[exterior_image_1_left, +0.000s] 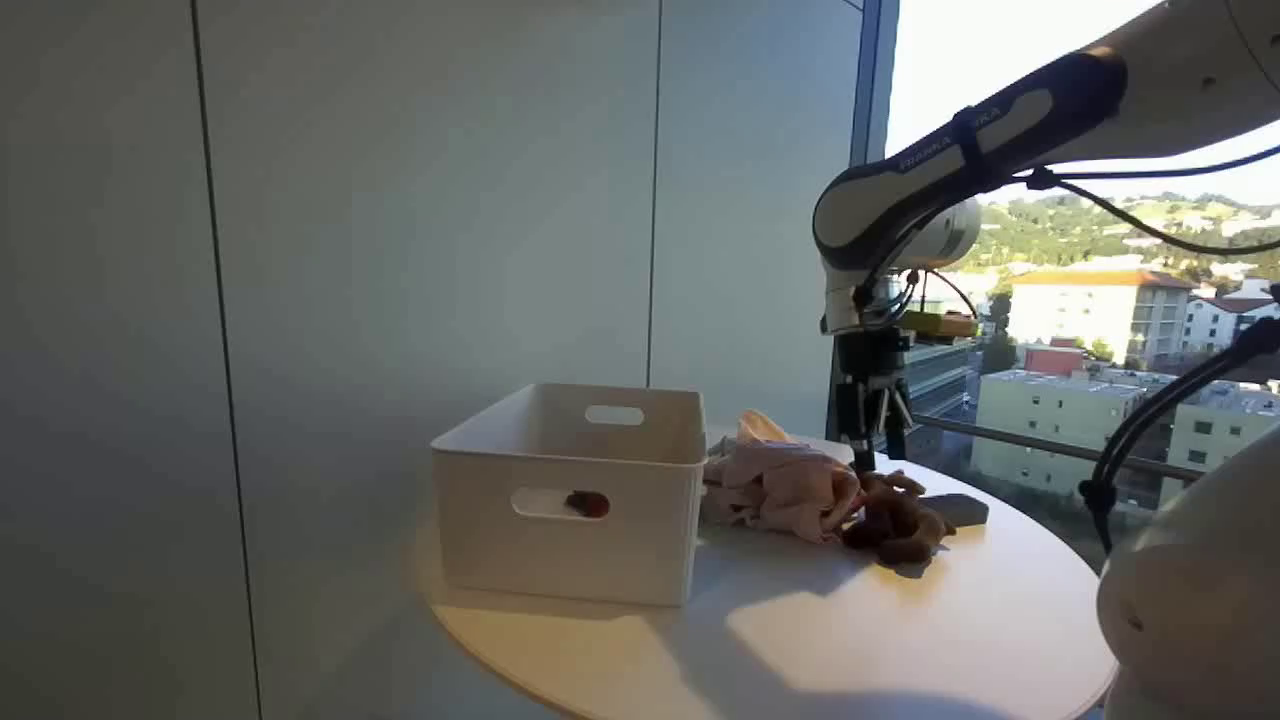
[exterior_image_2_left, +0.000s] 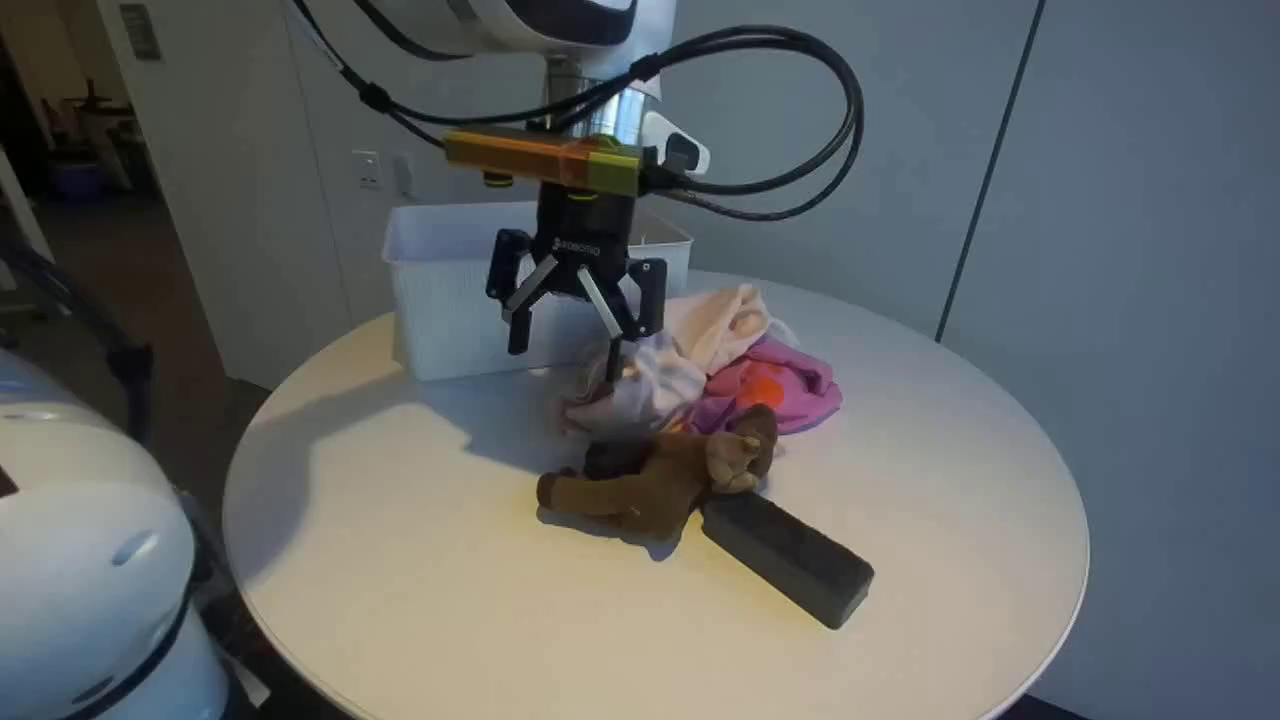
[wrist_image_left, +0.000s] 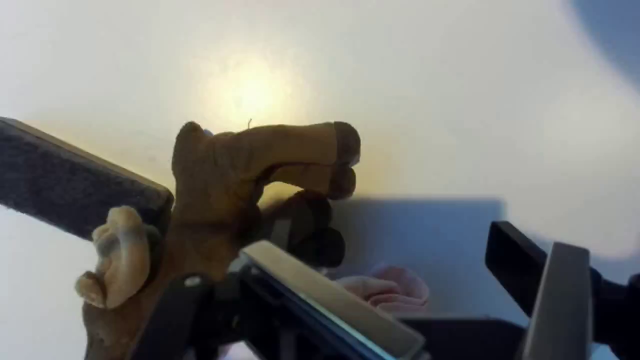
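Observation:
My gripper (exterior_image_2_left: 566, 348) points down above the table, its fingers spread with nothing visible between them. A brown plush animal (exterior_image_2_left: 657, 486) lies on its side in front of and below it. In the wrist view the plush toy (wrist_image_left: 207, 180) is left of centre, its legs pointing right, partly hidden by my gripper's linkage. A dark block-shaped eraser (exterior_image_2_left: 786, 558) touches the toy's head end. Behind the toy is a heap of pink, white and purple cloth (exterior_image_2_left: 720, 348); one finger overlaps it in exterior view 2, contact unclear.
A white bin (exterior_image_1_left: 564, 528) with handle holes stands beside the cloth heap; something reddish (exterior_image_1_left: 588, 503) shows through its near handle hole. The round table (exterior_image_2_left: 456, 624) is bare towards the robot base and along the right side.

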